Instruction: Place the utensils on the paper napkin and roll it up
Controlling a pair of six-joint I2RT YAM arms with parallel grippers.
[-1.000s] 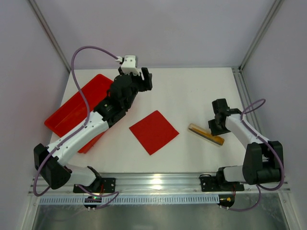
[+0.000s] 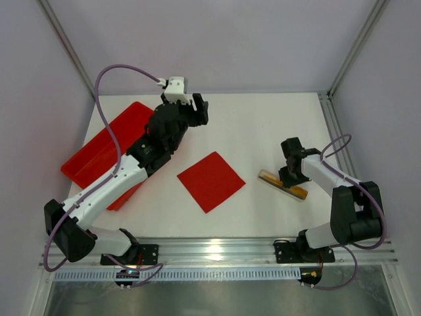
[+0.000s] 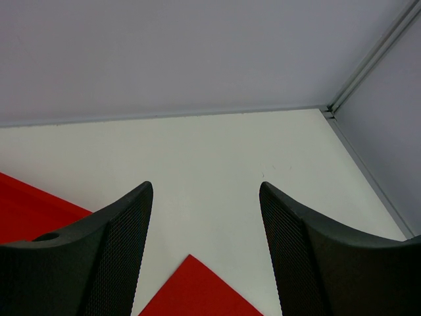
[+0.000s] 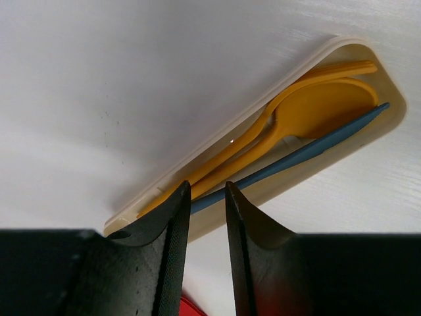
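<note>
A red paper napkin (image 2: 211,182) lies flat at mid-table, turned like a diamond. To its right is a narrow cream case (image 2: 266,176) holding utensils. In the right wrist view the case shows an orange spoon (image 4: 323,106), another orange utensil (image 4: 247,135) and a blue one (image 4: 296,157), side by side. My right gripper hovers over the case, its fingers part open with a narrow gap. No utensil is clearly gripped there. Far from the napkin, up over the back of the table, my left gripper stands open and empty.
A large red bin (image 2: 90,162) stands at the left, partly behind the left arm. Bare white table (image 2: 243,125) spreads across the back and around the napkin. Grey walls close in the sides and rear.
My right gripper has shifted left and slightly down in the top view, along the case toward its middle. The left arm has barely moved. Napkin and case lie as before.
</note>
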